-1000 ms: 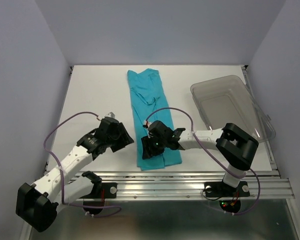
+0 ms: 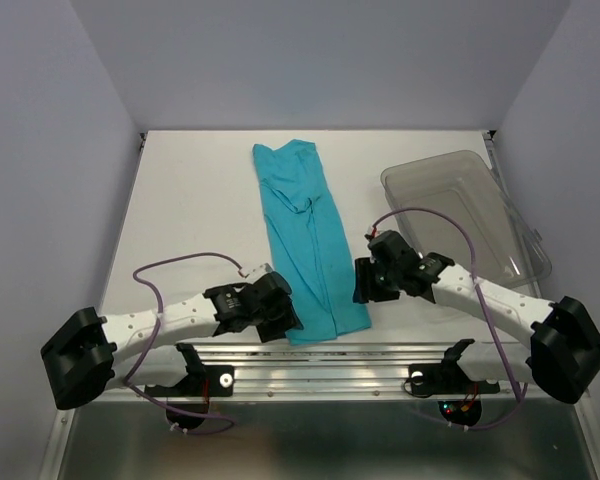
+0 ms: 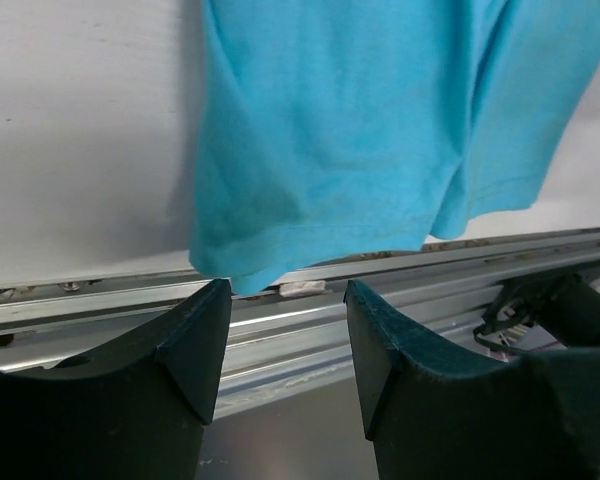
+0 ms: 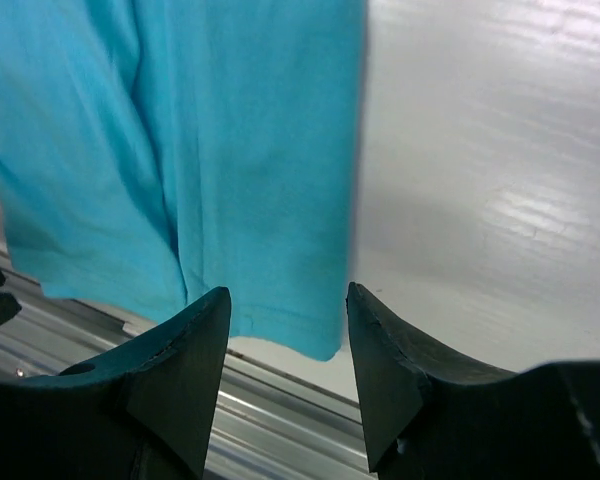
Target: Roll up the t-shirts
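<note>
A turquoise t-shirt [image 2: 310, 250] lies as a long, narrow folded strip down the middle of the white table, its near end at the front edge. My left gripper is over the left near corner of the cloth, part open, its fingertips apart and the hem just beyond them in the left wrist view. Over the right near corner stands my right gripper, open, with the cloth's hem [image 4: 280, 330] showing between and beyond its fingers. Neither gripper visibly pinches the fabric.
An empty clear plastic bin [image 2: 460, 210] occupies the right side of the table. The left part of the table [image 2: 195, 210] is bare. A metal rail [image 2: 380, 355] runs along the front edge.
The left gripper has come right and toward the front edge, onto the near corner. The right gripper has moved rightward off the strip's left half to its right side. The near end has shifted slightly.
</note>
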